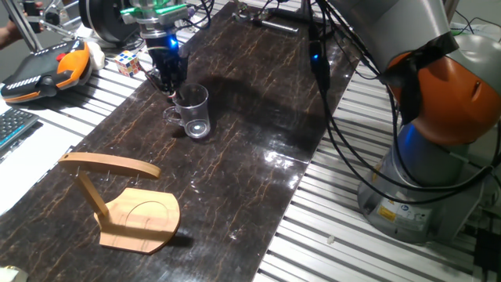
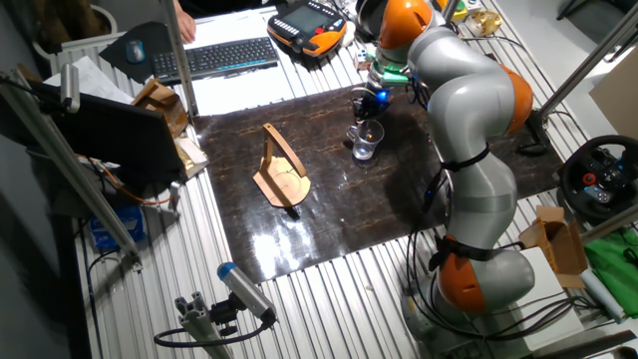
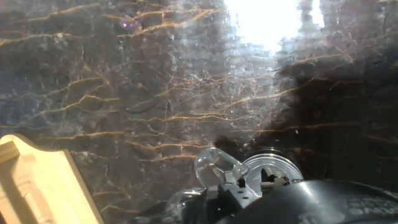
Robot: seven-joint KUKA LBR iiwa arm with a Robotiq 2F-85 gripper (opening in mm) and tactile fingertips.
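A clear glass mug [image 1: 193,112] stands upright or nearly so on the dark marbled tabletop, its handle towards the left in exterior view 1. My black gripper [image 1: 173,95] points down at the mug's rim on the handle side, with its fingertips touching or very close to it. In the wrist view, the mug [image 3: 272,163] shows at the bottom edge, partly covered by the gripper. Whether the fingers are closed around the glass wall cannot be made out. A wooden stand [image 1: 141,222] with a curved overhanging arm and a round recess in its base sits nearer the camera.
An orange and black teach pendant [image 1: 48,72] and a puzzle cube [image 1: 127,63] lie beyond the table's left edge. A keyboard [image 2: 214,61] is past the far side in exterior view 2. Bare tabletop [image 1: 243,180] separates mug and stand from the robot's base.
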